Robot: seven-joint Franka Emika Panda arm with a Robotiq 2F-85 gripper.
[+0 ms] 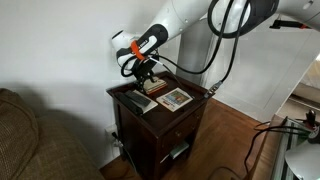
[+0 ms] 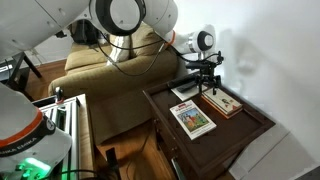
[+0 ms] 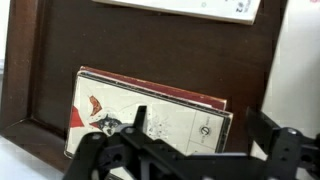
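Observation:
My gripper is open, with nothing visible between its fingers. Below it in the wrist view lies a light-covered book [image 3: 165,120] on top of a red one [image 3: 150,88], a small stack on dark wood. From outside, the gripper [image 2: 208,82] hangs over the back part of the cabinet top, close to the tan stack [image 2: 222,102]. A colourful picture book [image 1: 174,99] lies flat in front of the stack. Another pale book [image 1: 142,101] rests towards the left edge in the first exterior view. Whether the fingers touch the stack cannot be told.
The dark cabinet top [image 2: 208,143] has a raised rim and bare room around the picture book. A white wall [image 1: 60,45] stands close behind it. A brown couch [image 1: 40,140] is to the left. Cables hang from the arm.

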